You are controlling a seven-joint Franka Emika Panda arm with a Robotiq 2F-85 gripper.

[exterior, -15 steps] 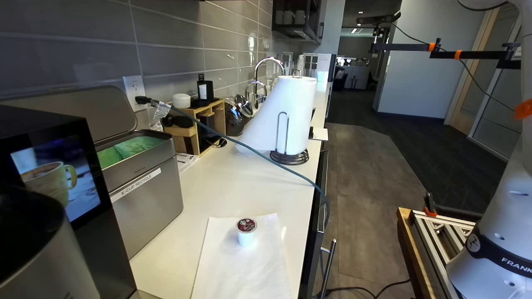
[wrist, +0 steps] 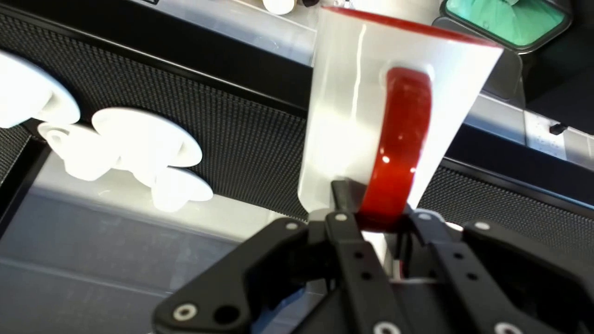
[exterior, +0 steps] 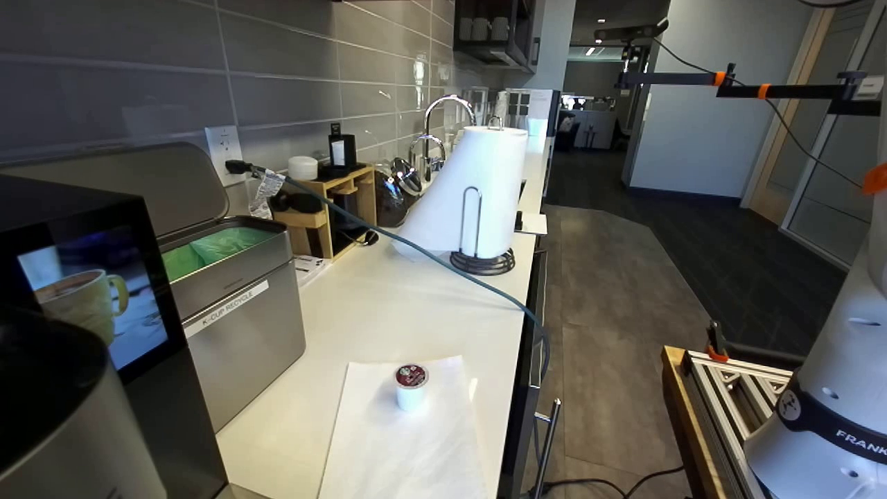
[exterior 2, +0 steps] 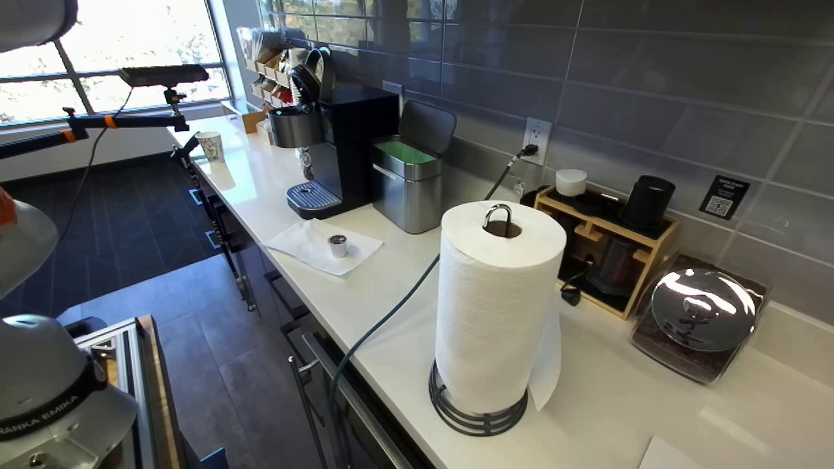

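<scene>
In the wrist view a white mug (wrist: 345, 111) with a red rim and a red handle (wrist: 398, 139) fills the upper middle. My gripper is shut on the lower end of that handle, its dark fingers (wrist: 345, 197) close about it. The mug's rim points to the top of this view. Neither exterior view shows the gripper or the mug. A coffee pod (exterior: 411, 387) with a dark red lid stands upright on a paper towel sheet (exterior: 366, 449) on the counter.
White cups and saucers (wrist: 145, 136) are beside the mug in the wrist view. Along the counter stand the coffee machine (exterior 2: 356, 144), an open-lidded recycle bin (exterior 2: 410, 191) and a paper towel roll (exterior 2: 500, 320). A cable (exterior: 466, 274) crosses the counter.
In exterior view 1 the upper part of the arm has shifted right, mostly out of frame. The pod, the sheet and the other counter items stay put.
</scene>
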